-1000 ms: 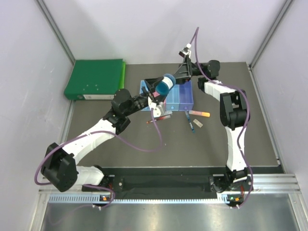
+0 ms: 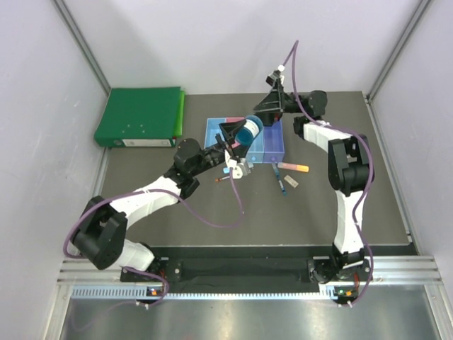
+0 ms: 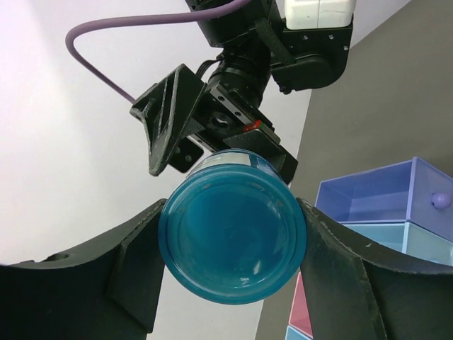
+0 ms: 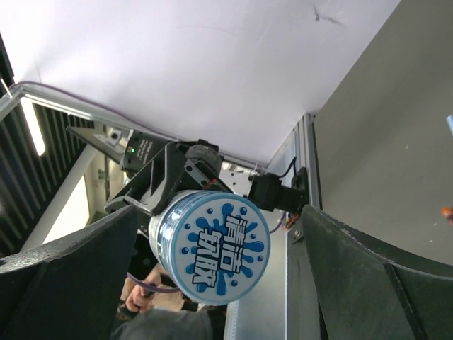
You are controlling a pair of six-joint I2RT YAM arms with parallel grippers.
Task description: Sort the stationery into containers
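Observation:
A round blue jar (image 2: 249, 129) with a white label band is held above the compartments by my left gripper, which is shut on its sides. The jar's teal end fills the space between the left fingers in the left wrist view. In the right wrist view, its printed white-and-blue lid (image 4: 223, 249) faces my right gripper, whose fingers stand wide apart, open and apparently clear of it. Below are a purple compartment (image 2: 274, 152), a light blue one (image 2: 255, 150) and a pink one (image 3: 299, 312), partly covered by the arms.
On the table in front lie an orange-yellow stick (image 2: 294, 168), a blue pen (image 2: 280, 180) and a small pale block (image 2: 291, 181). An orange-tipped pen (image 2: 222, 178) shows near the left gripper. Green binders (image 2: 138, 113) occupy the back left. The table's front is otherwise free.
The jar, in my left gripper, has shifted a little to the right, nearer the right gripper. The left arm has swung along with it. My right arm has moved slightly right.

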